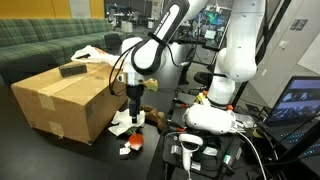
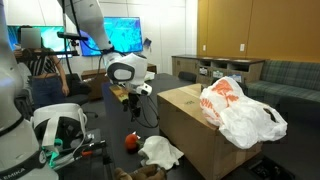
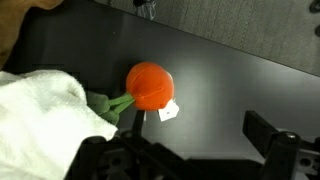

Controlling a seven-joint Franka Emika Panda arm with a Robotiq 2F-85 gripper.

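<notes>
A round red-orange object [image 3: 150,85] with a green stem-like part [image 3: 109,106] lies on the dark table. In the wrist view it sits near the left finger; in exterior view 2 the red object [image 2: 132,142] rests beside the white cloth. Above the table, my gripper is open, its fingers wide apart with nothing between them. The crumpled white cloth [image 3: 45,122] fills the lower left of the wrist view. From exterior view 1, the red object [image 1: 136,141] is seen in front of the cloth [image 1: 127,121].
A large cardboard box [image 1: 65,102] stands beside the cloth, with a white plastic bag [image 2: 240,110] on top. A brown soft-looking object [image 2: 139,173] lies at the near edge in exterior view 2. Bare dark tabletop [image 3: 225,85] stretches right of the red object.
</notes>
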